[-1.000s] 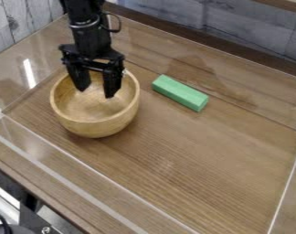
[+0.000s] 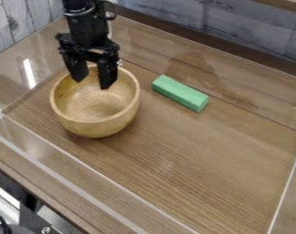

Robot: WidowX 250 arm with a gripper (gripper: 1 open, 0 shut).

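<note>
My dark gripper [image 2: 92, 68] hangs over the back-left rim of a wide, shallow wooden bowl [image 2: 94, 114], its two fingers pointing down and apart, standing open. I see nothing held between them. A green block [image 2: 180, 92] lies on the wooden table to the right of the bowl, apart from it.
The wooden table [image 2: 212, 164] is clear on the right and at the front. A grey wall [image 2: 236, 27] runs along the back. The table's left edge shows at the lower left, with dark items beyond it.
My gripper has moved back and to the left, rising from over the bowl's middle toward its back rim. The bowl and green block have not visibly moved.
</note>
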